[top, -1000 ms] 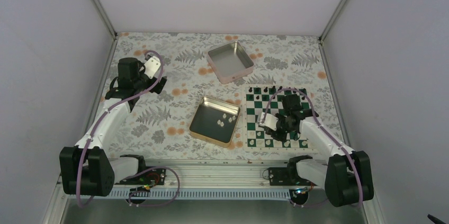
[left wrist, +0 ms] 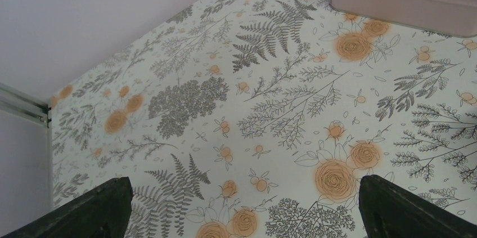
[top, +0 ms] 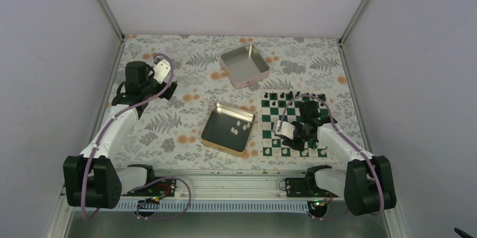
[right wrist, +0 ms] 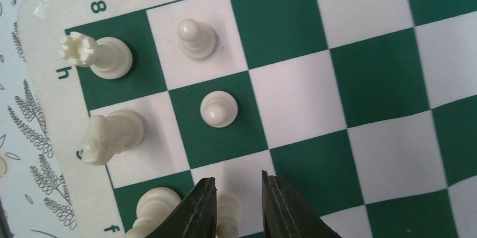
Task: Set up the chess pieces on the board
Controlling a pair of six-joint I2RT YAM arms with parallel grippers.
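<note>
My right gripper stands open low over the board, its fingers parted around a white pawn (right wrist: 228, 221) on the light f7 square. That pawn is close to the left finger; whether they touch, I cannot tell. Nearby in the right wrist view stand a white rook (right wrist: 112, 59) on h8, a knight (right wrist: 121, 131) on g8, a bishop (right wrist: 156, 207) on f8, and pawns on h7 (right wrist: 198, 42) and g7 (right wrist: 219, 109). Far left, my left gripper is open and empty above the bare table. The right arm hides part of the chessboard (top: 267, 158) from above.
A dark-bottomed tray (top: 216, 131) left of the board holds several white pieces (top: 235, 131). Behind it sits an empty pinkish tin (top: 243, 84). Dark pieces (top: 273, 95) line the board's far side. The left part of the table is clear.
The left arm is still.
</note>
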